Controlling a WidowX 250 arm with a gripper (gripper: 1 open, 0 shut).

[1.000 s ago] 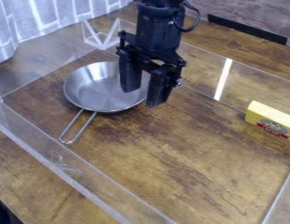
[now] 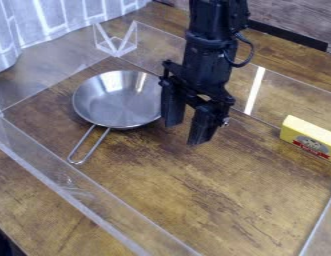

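My black gripper [image 2: 189, 118] hangs from the dark arm above the middle of the wooden table, just right of a steel pan [image 2: 112, 98] with a long wire handle that points toward the front left. The dark fingers are open. Nothing clearly shows between them.
A yellow box [image 2: 309, 139] lies at the right edge of the table. A clear plastic corner piece is at the back left. The wooden table [image 2: 195, 200] is clear in front, with clear edging along the left and right.
The arm and gripper have moved right and slightly down, away from over the pan's right part. The pan and the box stay where they were.
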